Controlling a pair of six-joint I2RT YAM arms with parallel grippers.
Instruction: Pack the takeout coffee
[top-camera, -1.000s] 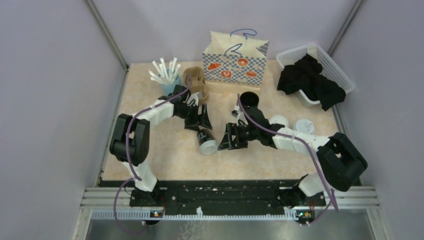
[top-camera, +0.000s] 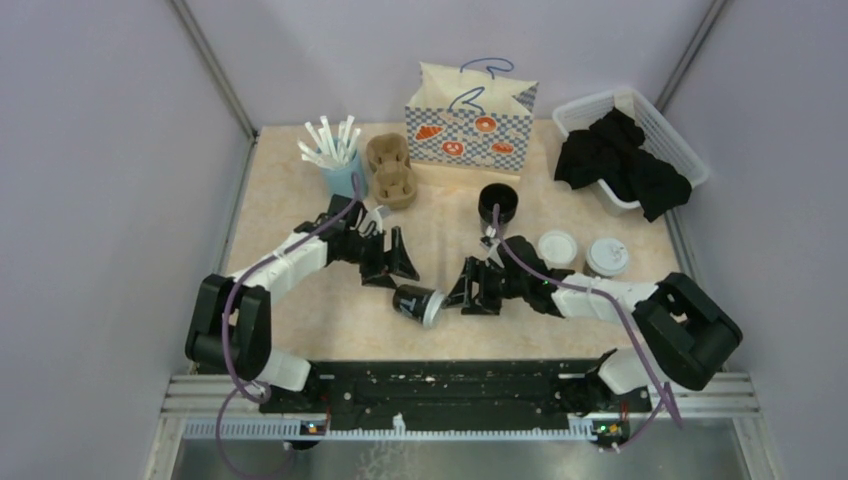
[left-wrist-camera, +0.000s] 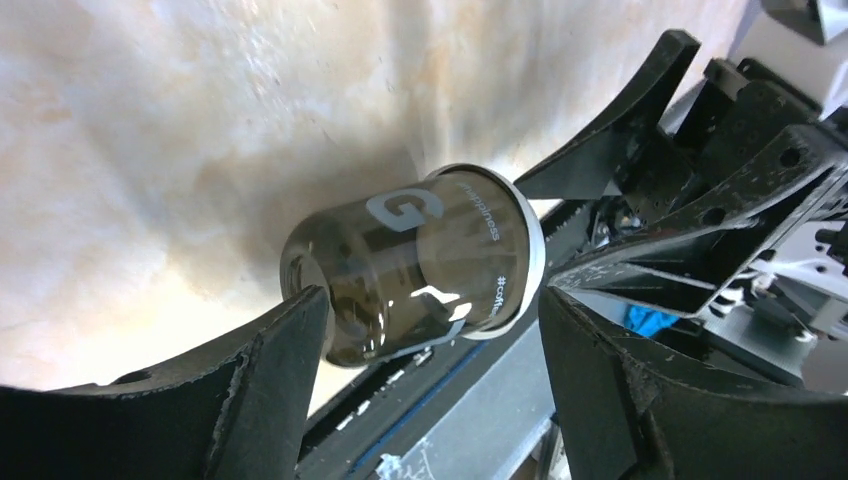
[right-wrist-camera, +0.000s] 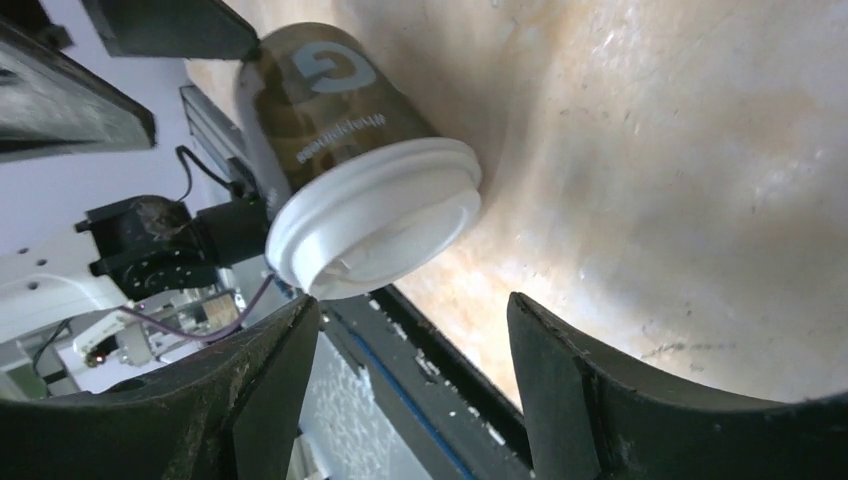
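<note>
A black cup with a white lid (right-wrist-camera: 375, 215) lies on its side on the table, between the two grippers. Its dark body (left-wrist-camera: 420, 265) points left in the top view, the white lid (top-camera: 434, 308) right. My left gripper (top-camera: 407, 276) stands open just above the cup's base end; in the left wrist view the cup shows beyond its parted fingers (left-wrist-camera: 270, 370). On the lid side, my right gripper (top-camera: 464, 299) is open as well, with bare table and no object between its fingers. Whether either gripper touches the cup is hard to tell.
A second black cup (top-camera: 498, 203) stands upright behind the right arm. Two white lids (top-camera: 557, 248) lie at right. Along the back are a straw holder (top-camera: 345, 178), cardboard carrier (top-camera: 396, 185), paper bag (top-camera: 467, 138) and white basket (top-camera: 672, 143). The table's front edge is close to the cup.
The lying cup has shifted toward the front and turned, its lid swinging rightward. Both grippers have come nearer the front edge, the left also moving left. The right gripper has opened wider.
</note>
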